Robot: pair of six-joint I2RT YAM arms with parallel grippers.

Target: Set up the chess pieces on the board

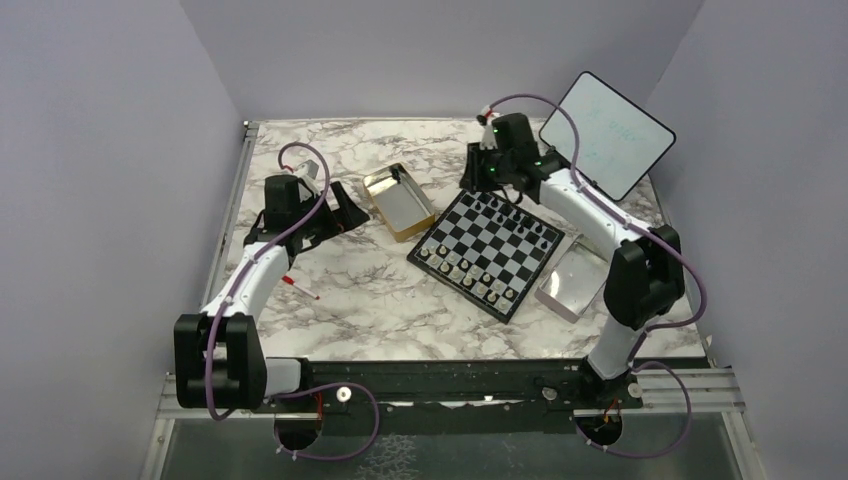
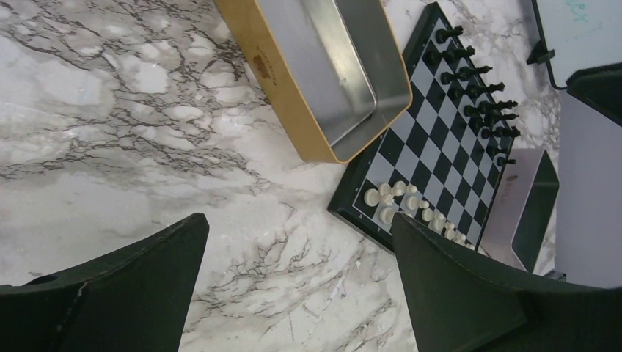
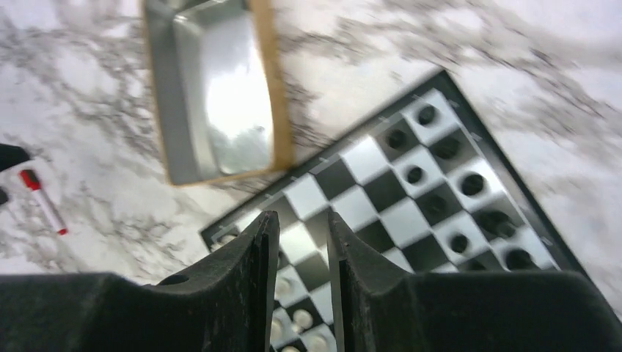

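The chessboard (image 1: 462, 236) lies tilted on the marble table, with white pieces (image 2: 386, 214) along its near-left edge and black pieces (image 2: 484, 108) along the opposite edge. A dark piece (image 1: 396, 174) remains visible at the far end of the gold-rimmed tray (image 2: 282, 95), left of the board. Above the board's far corner hovers my right gripper, its fingers parted by a narrow gap with nothing between them. My left gripper is wide open and empty, left of the tray over the table.
A second metal tray (image 1: 575, 278) stands right of the board and looks empty. Behind the right arm leans a whiteboard (image 1: 610, 130). A red-and-white marker (image 1: 300, 288) lies near the left arm. The front middle of the table is clear.
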